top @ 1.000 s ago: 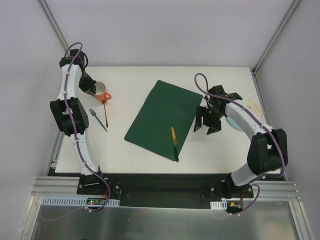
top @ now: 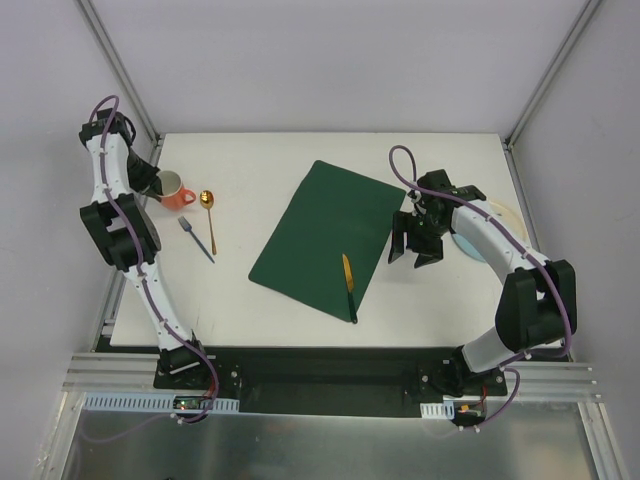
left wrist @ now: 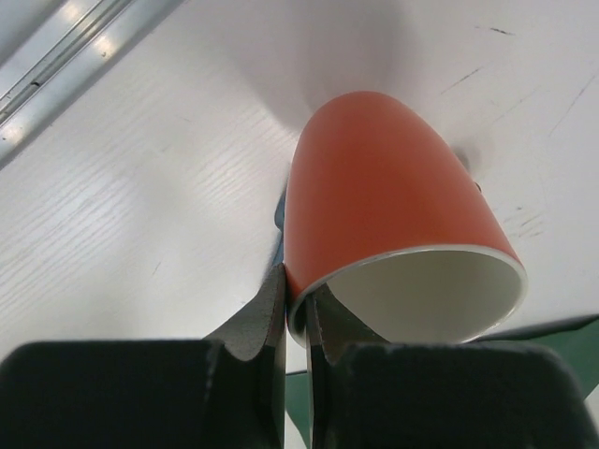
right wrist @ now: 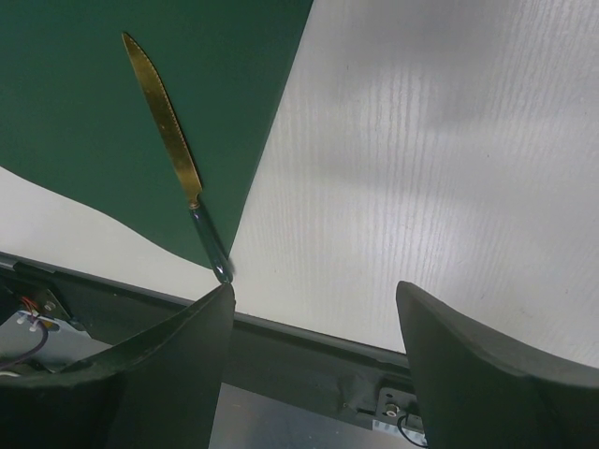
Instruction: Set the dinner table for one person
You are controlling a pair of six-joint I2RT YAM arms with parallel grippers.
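Note:
An orange mug (top: 171,196) with a pale inside is at the far left of the table in the top view. My left gripper is shut on the mug's rim, and the mug (left wrist: 388,187) fills the middle of the left wrist view. Just right of it in the top view lie a gold spoon (top: 207,203) and a blue-grey fork (top: 195,238). A dark green cloth (top: 318,225) covers the table's middle, with a gold-bladed knife (right wrist: 168,126) on its right part. My right gripper stands open and empty, right of the knife.
Stacked plates (top: 468,243), blue and cream, lie at the right side, partly hidden under my right arm. A metal rail (left wrist: 70,64) runs along the left table edge. White tabletop is bare between spoon and cloth.
The left arm has swung left with the mug, from over the spoon to the table's left edge, so the spoon's bowl now shows. The right arm and other items stay put.

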